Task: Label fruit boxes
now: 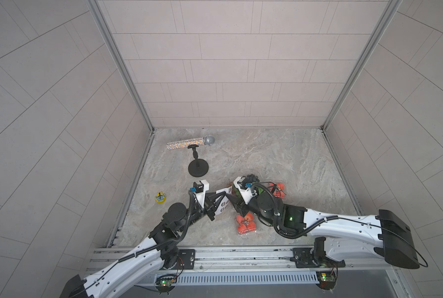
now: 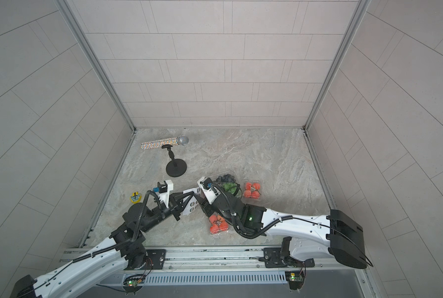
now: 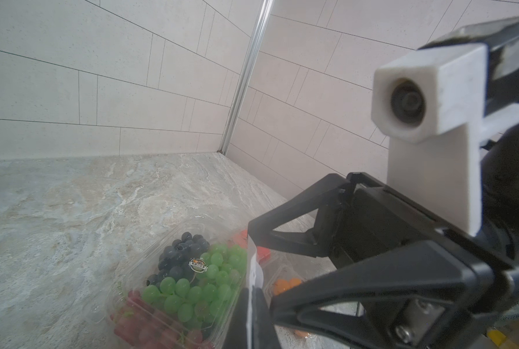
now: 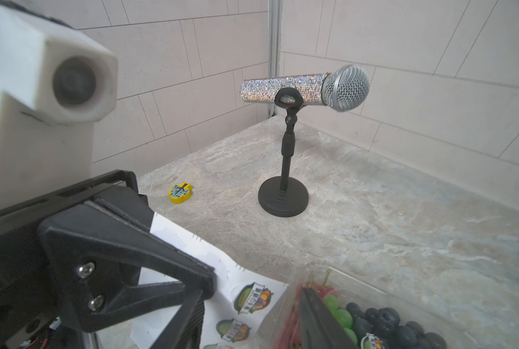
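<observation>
A white sheet of labels with round fruit stickers is pinched at its edge in my left gripper, which is shut; in the left wrist view the sheet shows edge-on. My right gripper is open, its fingers [image 4: 317,320] spread to either side of the sheet's printed corner. From the right wrist view I cannot tell whether they touch it. A clear box of dark, green and red grapes [image 3: 195,285] lies beyond the sheet, with a round sticker [image 3: 198,265] on its lid.
Tomato boxes [image 1: 245,226] [image 1: 279,190] lie in front of and beyond the right arm. A box of orange fruit [image 3: 282,286] is partly hidden. A microphone stand [image 4: 283,195] and a small yellow item [image 4: 180,192] stand clear; the back right table is empty.
</observation>
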